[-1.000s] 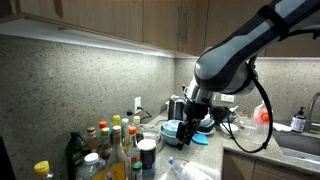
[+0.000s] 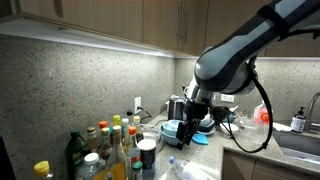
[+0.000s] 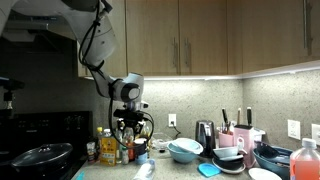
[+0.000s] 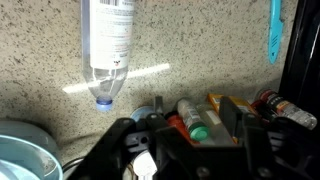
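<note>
My gripper stands open above the counter, its two dark fingers apart and nothing held between them. Below and between the fingers, in the wrist view, are the tops of upright bottles, one with a green cap (image 4: 199, 132). A clear bottle (image 4: 108, 45) with a white label and blue cap lies on the counter, off to one side of the fingers. In exterior view 1 the gripper (image 2: 184, 132) hangs over the counter, to the right of the grouped bottles (image 2: 117, 150). The exact height above the counter is hard to tell.
Blue bowls (image 3: 184, 147) stand in the middle of the counter. A dark pan (image 3: 45, 156) sits on the stove at left. Beyond the bowls are an electric kettle (image 3: 206, 135) and a pink knife holder (image 3: 243, 138). Wooden cabinets (image 3: 160, 45) overhang the back. Bare counter surrounds the lying bottle.
</note>
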